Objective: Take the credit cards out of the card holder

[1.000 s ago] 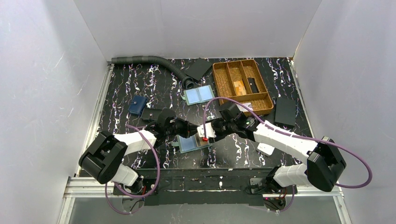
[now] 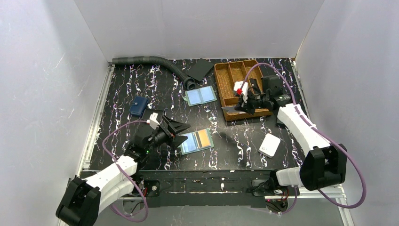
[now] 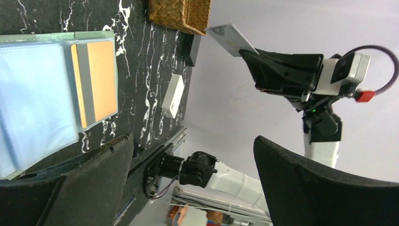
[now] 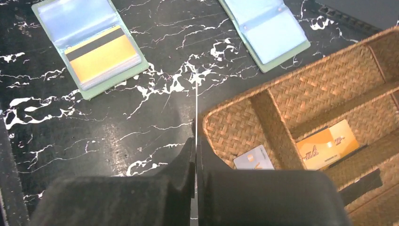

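Note:
My right gripper (image 2: 245, 104) is raised over the front of the wicker organizer (image 2: 226, 80), shut on a thin grey card, which appears edge-on in the right wrist view. An open card holder (image 2: 188, 143) lies on the table, a yellow card (image 4: 101, 56) with a dark stripe in its sleeve. My left gripper (image 2: 181, 132) stands open just above it, nothing between its fingers. Another open holder (image 2: 200, 95) with blue sleeves lies behind. In the organizer's compartments are a silver card (image 4: 254, 159) and orange cards (image 4: 329, 141).
A closed navy holder (image 2: 139, 106) lies at the left, a black hose (image 2: 141, 60) along the back, and a white box (image 2: 269, 145) at the front right. The marble table is clear between that box and the front holder.
My right gripper has moved from the front holder up and right to over the organizer, with a card in it. My left gripper has pulled back slightly from the holder and stands open.

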